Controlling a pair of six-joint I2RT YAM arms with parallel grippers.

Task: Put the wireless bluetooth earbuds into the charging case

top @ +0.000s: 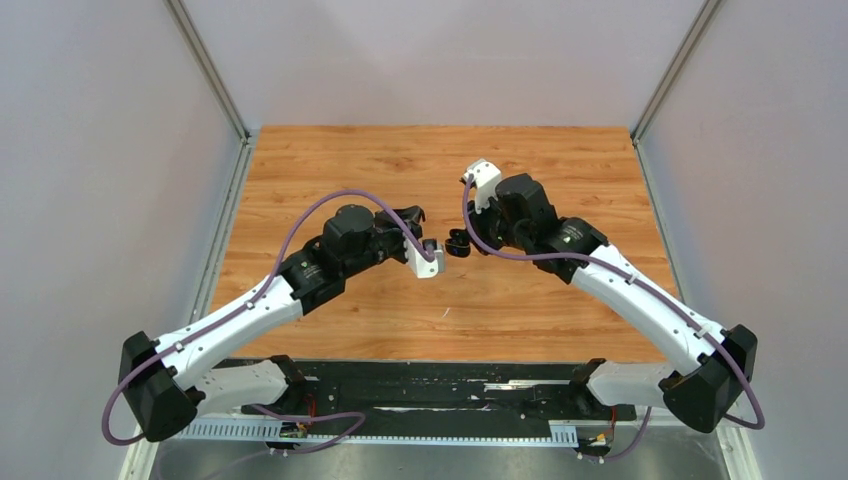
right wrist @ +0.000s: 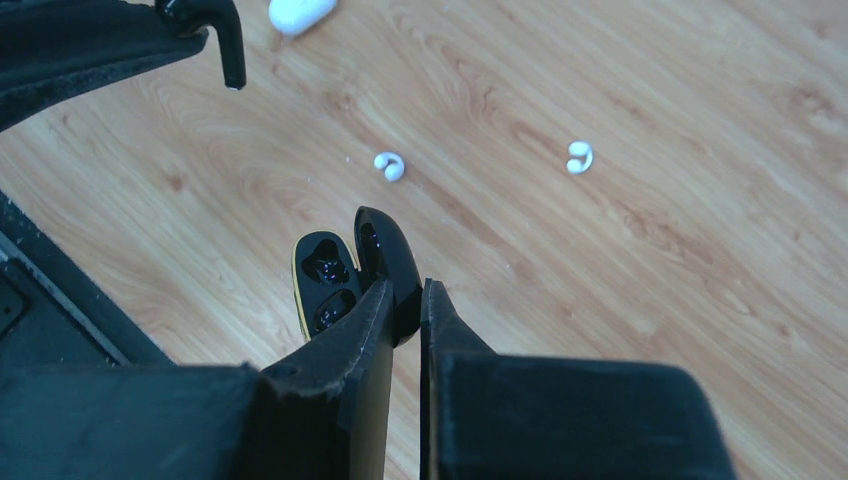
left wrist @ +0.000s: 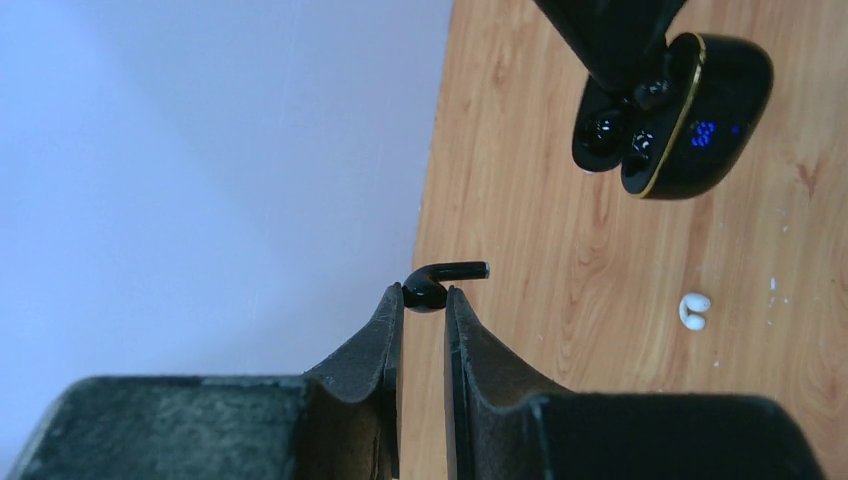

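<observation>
My left gripper is shut on a black earbud [left wrist: 428, 288], whose stem points to the right in the left wrist view. The same earbud [right wrist: 232, 55] shows at the upper left of the right wrist view, apart from the case. With its lid raised, the black charging case [right wrist: 325, 290] is held by my right gripper, shut on the lid side. Two dark hollows face up in the case; whether one holds an earbud, I cannot tell. From the left wrist, blue digits glow on the case [left wrist: 705, 135]. In the top view the case [top: 458, 243] hangs between both hands.
Small white curved pieces [right wrist: 390, 165] lie on the wooden table [right wrist: 640, 330], another such white piece [right wrist: 580, 157] farther right. A white rounded object [right wrist: 300, 12] rests near the upper edge. Both arms are close together over the table's middle; its far part is free.
</observation>
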